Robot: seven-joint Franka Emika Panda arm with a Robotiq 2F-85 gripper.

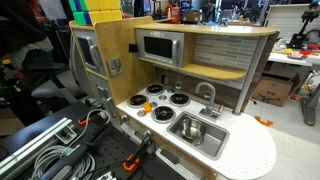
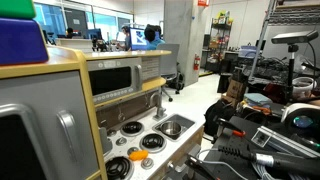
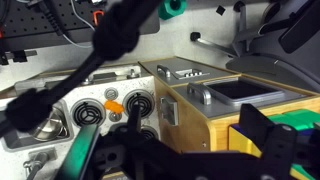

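In the wrist view, my gripper shows as dark, blurred shapes along the lower edge. It stands open, with nothing visibly held, high above the toy kitchen. A small orange object (image 1: 147,107) lies among the burners of the stovetop (image 2: 118,143), well apart from the gripper. Inside the sink (image 1: 176,128) sits a metal pot (image 1: 195,133), seen also in the second exterior view as a shiny pot (image 2: 171,129). A dark, blurred arm part covers much of the wrist view's left side.
A microwave (image 1: 158,47) is set in the wooden shelf above the stove. Left of it stands a tall silver-doored cabinet (image 1: 88,53) topped with coloured blocks (image 1: 95,12). Beside the sink, the white counter (image 1: 245,150) is clear. A faucet (image 1: 208,96) rises behind the sink.
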